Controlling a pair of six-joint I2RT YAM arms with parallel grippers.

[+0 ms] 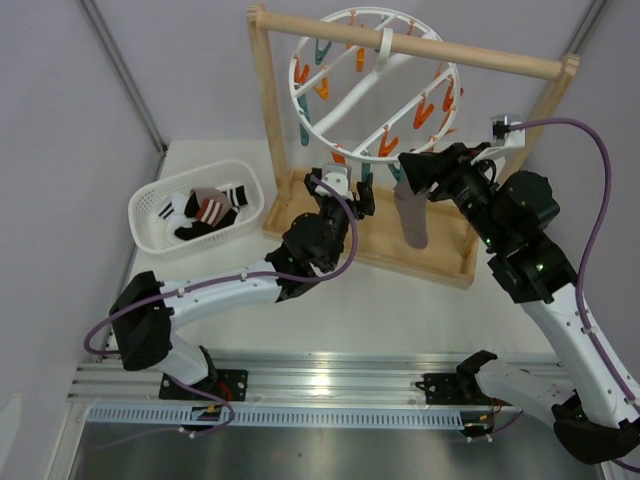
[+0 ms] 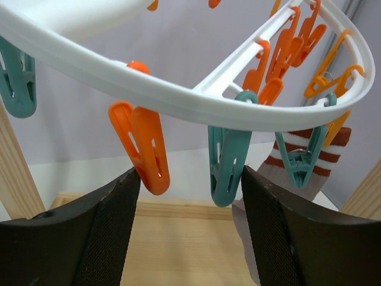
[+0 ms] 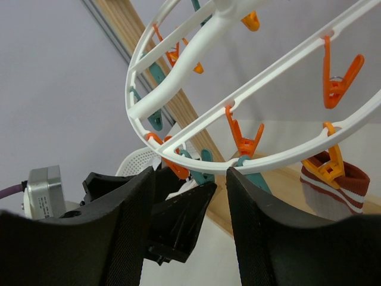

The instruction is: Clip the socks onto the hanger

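Observation:
The white round hanger point(image 1: 446, 75) carries orange and teal clips. In the left wrist view my left gripper is open just below an orange clip point(image 2: 153, 167) and a teal clip point(image 2: 229, 164). My right gripper is open at the hanger's front rim, with clips beyond it. A grey sock point(image 1: 413, 215) with a striped cuff point(image 3: 342, 190) hangs from the hanger's right part. More socks point(image 1: 205, 210) lie in the white basket point(image 1: 143, 225) on the left.
The wooden stand point(image 1: 268, 90) holds the hanger over a wooden base point(image 1: 370, 255). The white table point(image 1: 250, 330) is clear in front. My two arms are close together under the hanger's front rim.

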